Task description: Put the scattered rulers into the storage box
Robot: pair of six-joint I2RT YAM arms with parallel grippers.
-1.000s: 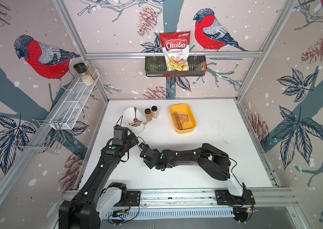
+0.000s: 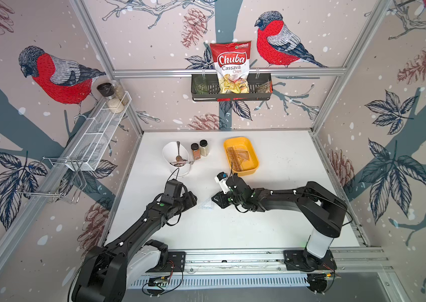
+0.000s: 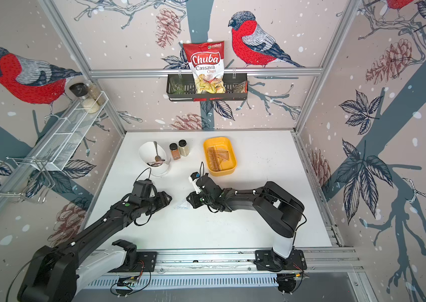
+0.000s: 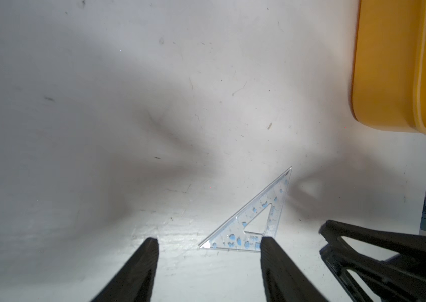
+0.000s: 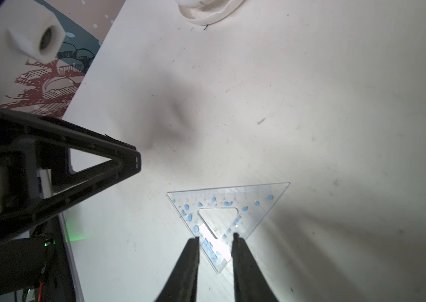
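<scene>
A clear set square with blue marks [image 4: 228, 236] lies flat on the white table between my grippers. Its lower corner shows between the right fingers [image 5: 188, 266] in the right wrist view. My left gripper is open and empty, to the left of the set square. The right gripper stands part open, close to the set square on its right side; I see no grip on it. Behind them sits the yellow storage box [image 2: 256, 163], with a long ruler [image 2: 232, 158] and a triangular one [image 2: 242, 155] inside.
At the back left are a white bowl [image 2: 169, 151] holding spoons and two spice jars, one brown [image 2: 195, 152] and one pale [image 2: 203, 148]. Bare table lies in front and to the right of the box.
The set square has slid rightward and slightly back along the table. My right gripper has moved right and back with it. The left gripper has shifted right and a little forward, towards it.
</scene>
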